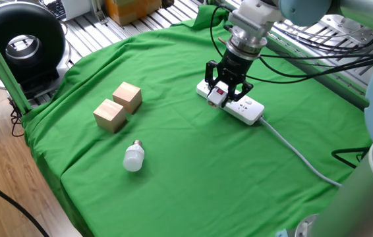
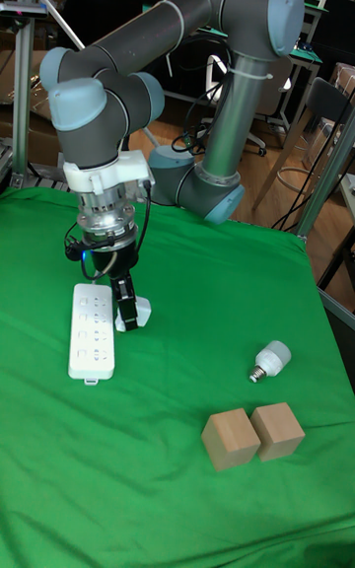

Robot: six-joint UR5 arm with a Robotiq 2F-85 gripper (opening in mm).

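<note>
My gripper (image 1: 221, 91) points down over the power strip (image 1: 249, 110), shut on a small white plug-in lamp socket (image 1: 217, 98) with a red switch. In exterior view 3 the socket (image 2: 138, 314) shows beside the dark fingers, at the edge of the white power strip (image 2: 92, 342). Whether its prongs sit in the strip's holes cannot be made out. A white light bulb (image 1: 134, 158) with a metal screw base lies on its side on the green cloth, well away from the gripper.
Two wooden cubes (image 1: 110, 116) stand close together near the bulb. A grey cable (image 1: 296, 155) runs from the strip across the cloth towards the arm's base. The middle and front of the green cloth (image 1: 173, 197) are free.
</note>
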